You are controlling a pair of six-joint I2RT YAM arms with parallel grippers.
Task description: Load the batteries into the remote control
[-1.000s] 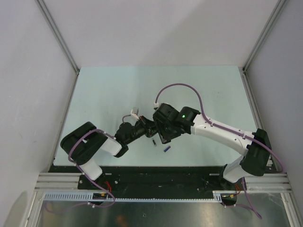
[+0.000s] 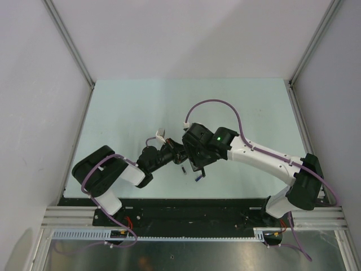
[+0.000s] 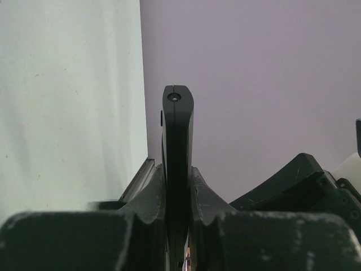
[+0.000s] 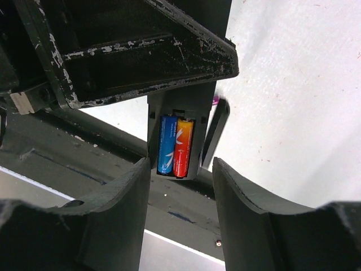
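My left gripper is shut on the black remote control [image 3: 176, 135], seen edge-on in the left wrist view. In the right wrist view the remote's open compartment holds a blue battery [image 4: 167, 144] and an orange-red battery [image 4: 183, 148] side by side. My right gripper is part open, its fingertips either side of the compartment's lower end, the left one at the remote's edge. A slim dark piece [image 4: 216, 131], apparently on the right, lies beyond the remote. From above, both grippers meet at mid-table, mostly hidden by the arms.
A small blue-purple object [image 2: 198, 178] and a small dark object [image 2: 184, 170] lie on the white table [image 2: 124, 107] near its front. The back and sides of the table are clear.
In the top view a dark slim shape now shows below my right gripper, near the blue-purple object. Both arms look otherwise unchanged.
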